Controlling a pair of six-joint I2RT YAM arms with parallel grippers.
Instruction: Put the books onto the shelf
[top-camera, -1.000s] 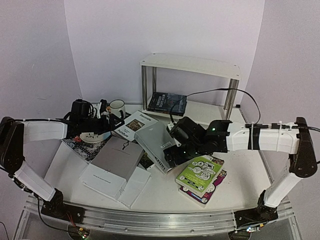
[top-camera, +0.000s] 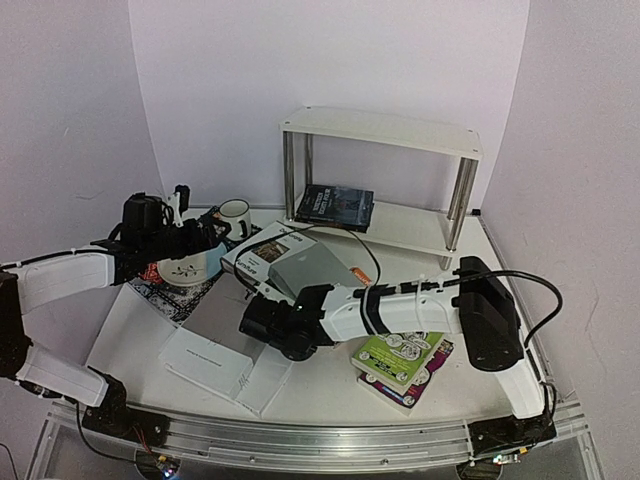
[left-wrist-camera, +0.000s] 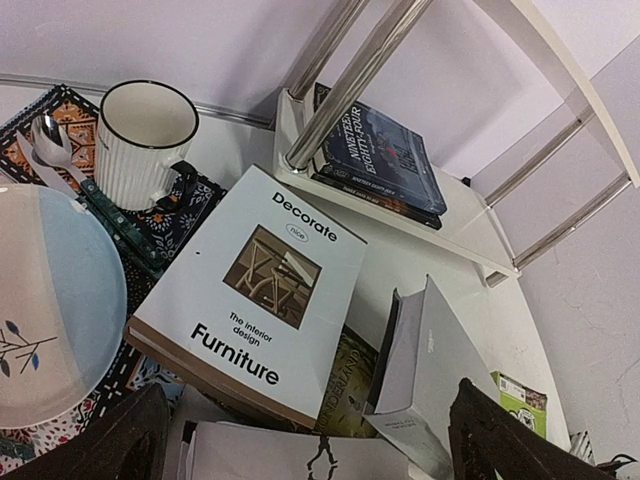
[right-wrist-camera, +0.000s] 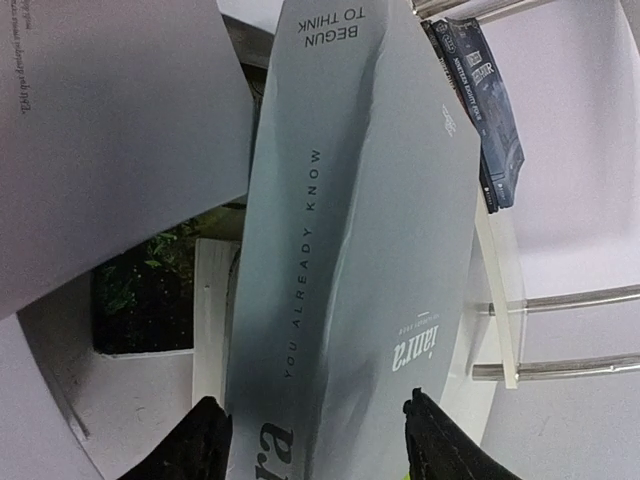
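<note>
My right gripper is open over a grey book, its fingertips either side of the spine in the right wrist view. My left gripper stands open high on the left, above the Decorate furniture book and a grey box. Flat white and grey files lie at the front middle. A green book rests on a purple one at the front right. Dark books lie stacked on the shelf's lower level.
A white shelf stands at the back right. A mug, plate and cutlery sit on a patterned mat at the back left. Some bare table shows at the front left and around the green book.
My right arm has swung left toward the middle, over the grey book and files. My left arm has shifted slightly left.
</note>
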